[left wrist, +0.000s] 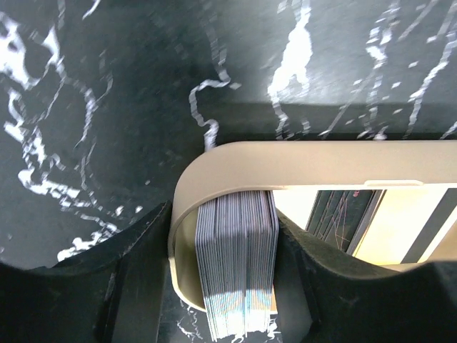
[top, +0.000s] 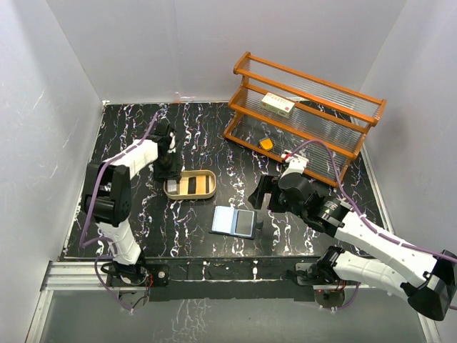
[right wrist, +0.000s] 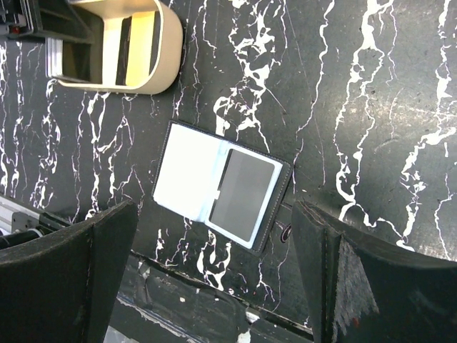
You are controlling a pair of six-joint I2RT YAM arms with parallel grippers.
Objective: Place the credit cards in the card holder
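Observation:
A beige oval box (top: pixel 202 173) with dividers stands left of centre. My left gripper is shut on a stack of cards (left wrist: pixel 239 250) at the box's left end, its fingers over the rim. The open card holder (top: pixel 224 220) lies near the front edge, with a white left half and a dark right half, shown larger in the right wrist view (right wrist: pixel 187 171). My right gripper (top: pixel 260 191) stands open above and right of the holder, nothing between its fingers.
A wooden rack (top: pixel 307 136) at the back right holds a white box (top: pixel 277 105) and a small yellow object (top: pixel 265 143). The middle of the black table behind the holder is clear.

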